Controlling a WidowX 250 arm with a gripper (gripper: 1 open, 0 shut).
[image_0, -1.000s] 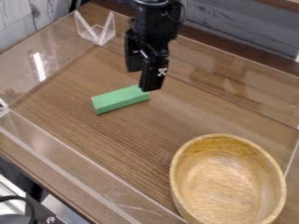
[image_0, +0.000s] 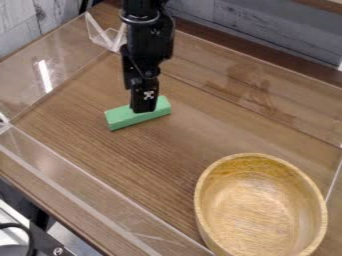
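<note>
My black gripper (image_0: 142, 90) hangs open from the top of the view, its fingers pointing down just over a green block (image_0: 135, 117), which lies flat on the wooden table. Whether the fingertips touch the block, I cannot tell.
A round wooden bowl (image_0: 261, 215) sits at the front right of the table (image_0: 227, 110). A clear plastic object (image_0: 107, 32) is at the back left, and a black cable (image_0: 16, 242) lies at the front left corner. The middle and right back are clear.
The arm and gripper have moved left from right of the green block to above it. The block and bowl have not visibly moved.
</note>
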